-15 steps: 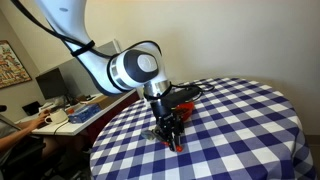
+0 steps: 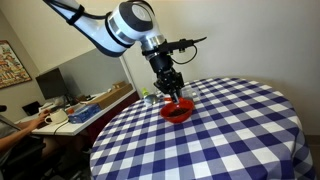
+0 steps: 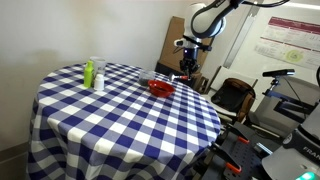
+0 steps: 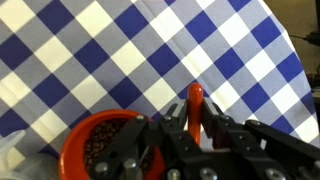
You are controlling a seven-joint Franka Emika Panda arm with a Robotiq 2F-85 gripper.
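Observation:
A slim orange-red object (image 4: 195, 108), like a handle, stands out from between the fingers of my gripper, which is shut on it. What the object's other end looks like is hidden by the gripper. A red bowl (image 2: 177, 117) holding dark beans or grains (image 4: 100, 136) sits on the checked tablecloth. In exterior view 1 the gripper (image 2: 176, 96) hangs over the bowl or close to it. Exterior view 2 shows the gripper (image 3: 186, 74) higher than the bowl (image 3: 160, 90) and to its right; touching cannot be told.
Clear containers (image 3: 146, 76) stand behind the bowl, one of them at the wrist view's lower left (image 4: 30, 155). A green bottle (image 3: 88, 74) and a white bottle (image 3: 99, 83) are toward the other side. Much of the blue-and-white cloth (image 2: 230, 135) is bare.
My gripper has risen and moved from the nearer part of the table toward the red bowl. The bowl, partly hidden behind the arm before, now shows more fully.

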